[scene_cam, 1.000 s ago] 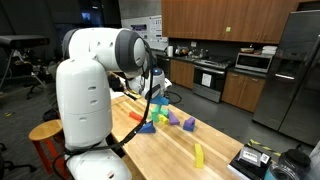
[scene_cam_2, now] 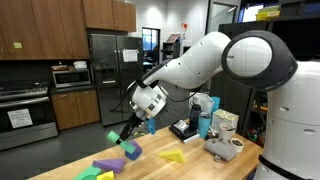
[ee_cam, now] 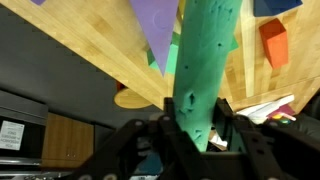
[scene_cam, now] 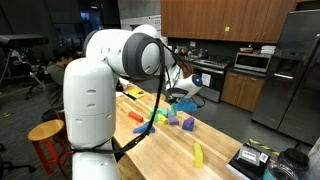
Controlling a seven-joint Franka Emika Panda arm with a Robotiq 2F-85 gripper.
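Note:
My gripper is shut on a long green block, which extends away from the fingers in the wrist view. The green block (ee_cam: 206, 60) covers part of the table behind it. In exterior view 2 the held block (scene_cam_2: 112, 141) hangs tilted over the table, above the purple piece (scene_cam_2: 108, 165) and close to a blue block (scene_cam_2: 131, 150). In exterior view 1, my gripper (scene_cam: 181, 93) is over the far part of the table, small and partly hidden by the arm.
Loose blocks lie on the table, among them a purple wedge (ee_cam: 154, 28), an orange block (ee_cam: 274, 43) and a yellow piece (scene_cam: 198, 155). A black device (scene_cam: 248, 160) sits near the right edge. Bare wood surrounds the yellow piece.
In exterior view 1 the arm and gripper have moved to the right over the table. The loose blocks in the foreground appear unmoved.

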